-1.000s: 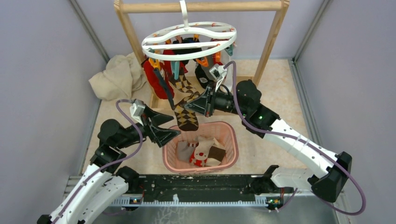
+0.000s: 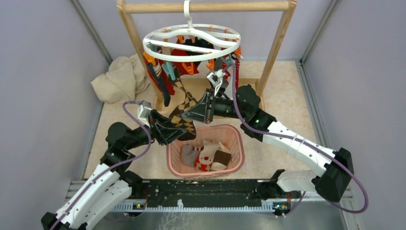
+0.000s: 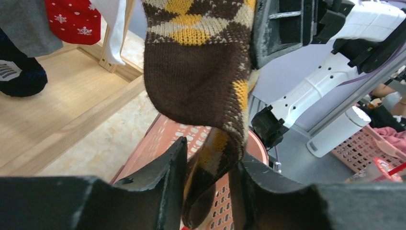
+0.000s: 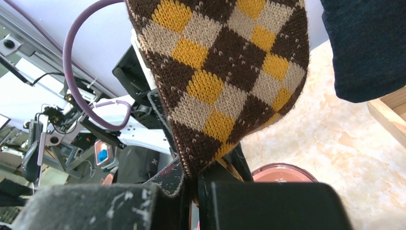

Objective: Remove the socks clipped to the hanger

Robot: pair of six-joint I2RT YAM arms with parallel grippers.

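A brown, yellow and beige checked sock (image 2: pixel 184 124) hangs below a teal clip (image 2: pixel 168 69) on the round white hanger (image 2: pixel 191 57). My right gripper (image 2: pixel 186 115) is shut on it; in the right wrist view the checked knit (image 4: pixel 230 72) bunches down into the shut fingers. My left gripper (image 2: pixel 170 135) is at the sock's lower part; in the left wrist view the sock's dark end (image 3: pixel 201 201) lies between its fingers, which are partly apart. Whether they grip it is unclear.
Other socks hang from clips on the hanger within a wooden frame (image 2: pixel 274 43). A pink basket (image 2: pixel 239 148) below holds several socks. A beige cloth (image 2: pixel 117 81) lies at the left.
My left gripper has moved rightward onto the sock's lower part, its fingers closer together. My right gripper and the sock have shifted slightly left.
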